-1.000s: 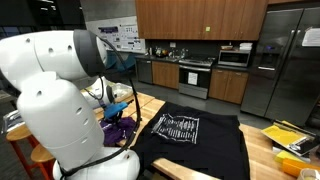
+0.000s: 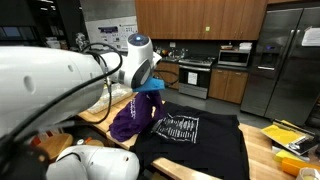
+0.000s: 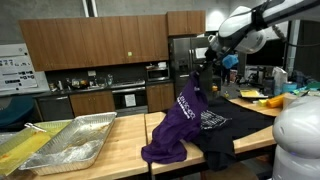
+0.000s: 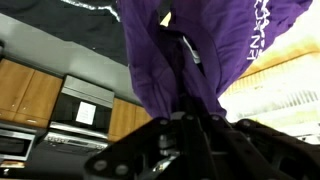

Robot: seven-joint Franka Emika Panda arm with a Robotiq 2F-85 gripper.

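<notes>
A purple cloth (image 2: 138, 116) hangs bunched from my gripper (image 2: 152, 86), which is shut on an upper fold of it. In exterior view 2 the lower part of the purple cloth (image 3: 170, 138) spreads over the table, while its top rises toward the arm. The wrist view shows the purple cloth (image 4: 150, 60) running up to the fingers; dark fingertips partly cover the place where it is pinched. A black cloth (image 2: 210, 140) with white lettering lies spread on the table, to the right of the purple one in exterior view 1.
A foil-like tray (image 3: 75, 142) stands at the left of the table in exterior view 2. Yellow packets (image 2: 288, 134) and other items sit at the right edge in exterior view 1. Bare wood (image 3: 125, 135) shows between tray and cloth.
My arm has risen and swung right in exterior view 1, from low at the left. The purple cloth has been drawn up with it, off the near left area. The black cloth stays put.
</notes>
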